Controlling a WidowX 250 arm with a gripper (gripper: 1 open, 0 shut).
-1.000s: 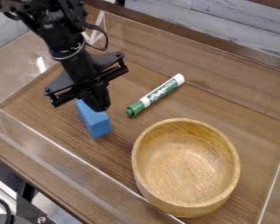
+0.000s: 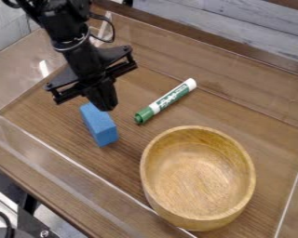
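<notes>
My black gripper (image 2: 92,82) hangs in the left upper half of the camera view, just above a blue block (image 2: 100,125) that lies on the wooden table. The gripper appears shut, with nothing visible between its fingers; the block is below it.
A green and white tube (image 2: 166,101) lies diagonally right of the gripper. A large tan oval bowl (image 2: 197,173) takes up the lower right. The wooden table (image 2: 251,102) is clear at the upper right and lower left.
My gripper has risen slightly and moved a little to the left, uncovering more of the table above the blue block. The block, tube and bowl have not visibly moved.
</notes>
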